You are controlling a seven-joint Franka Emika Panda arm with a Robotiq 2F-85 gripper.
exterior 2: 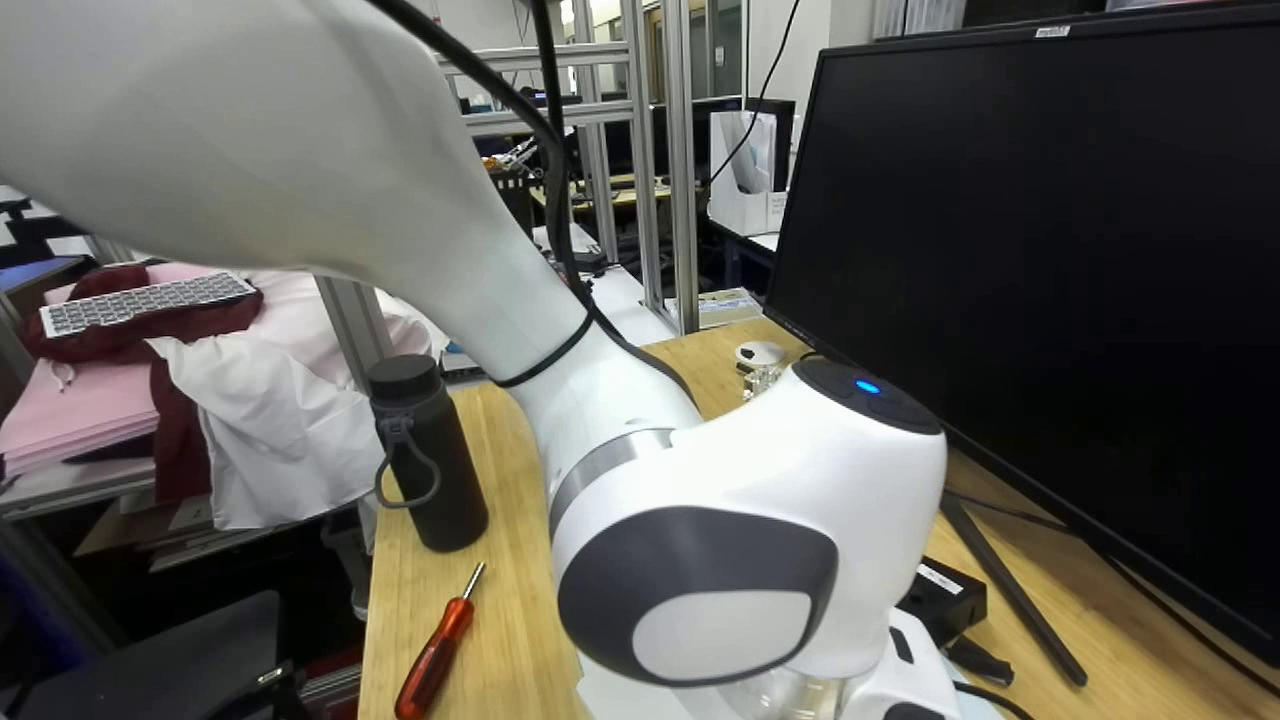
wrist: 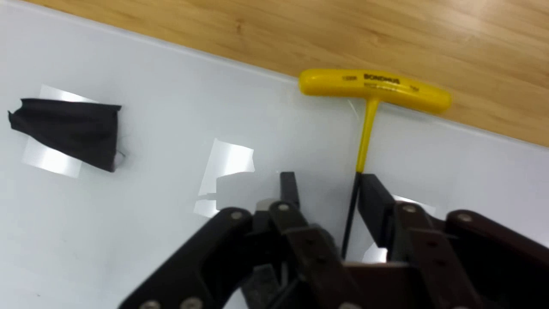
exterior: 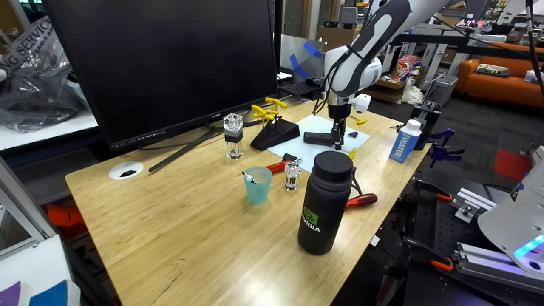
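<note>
A yellow T-handled hex key (wrist: 374, 85) lies with its handle across the edge of a white sheet (wrist: 170, 103) in the wrist view. Its dark shaft runs down between the fingers of my gripper, closer to the right finger (wrist: 375, 206). The left finger (wrist: 289, 190) stands apart from the shaft, so the fingers are part open and hold nothing firmly. In exterior view 1 my gripper (exterior: 338, 145) points down low over the sheet (exterior: 301, 148). Whether the right finger touches the shaft I cannot tell.
A black stand (exterior: 275, 133) with several yellow hex keys is beside the sheet. Nearer are a black bottle (exterior: 324, 209), a teal cup (exterior: 258, 186) and a red screwdriver (exterior: 362, 200). A blue-and-white water carton (exterior: 405, 143) stands near the table edge. The front left tabletop is free.
</note>
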